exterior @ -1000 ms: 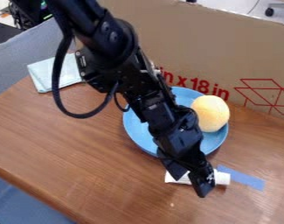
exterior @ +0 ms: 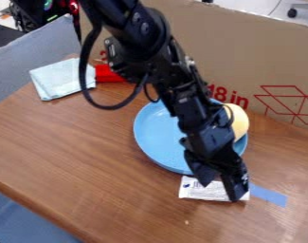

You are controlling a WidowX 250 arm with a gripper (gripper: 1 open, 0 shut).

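My black arm reaches down from the top left, and its gripper (exterior: 220, 180) is low at the front right, over a white tube (exterior: 195, 190) with dark print that lies on the wooden table beside a strip of blue tape. Whether the fingers are open or shut on the tube cannot be told. Behind the wrist sits a blue plate (exterior: 157, 133), with a round yellow object (exterior: 240, 121) on its back part, partly hidden by my arm.
A cardboard box (exterior: 258, 57) stands along the back. A folded pale cloth (exterior: 58, 78) and a red object (exterior: 112, 76) lie at the back left. The left of the wooden table (exterior: 81, 161) is otherwise clear.
My arm has shifted slightly and its upper part has moved right, uncovering the red object and hiding more of the yellow one. The gripper stays low over the tube.
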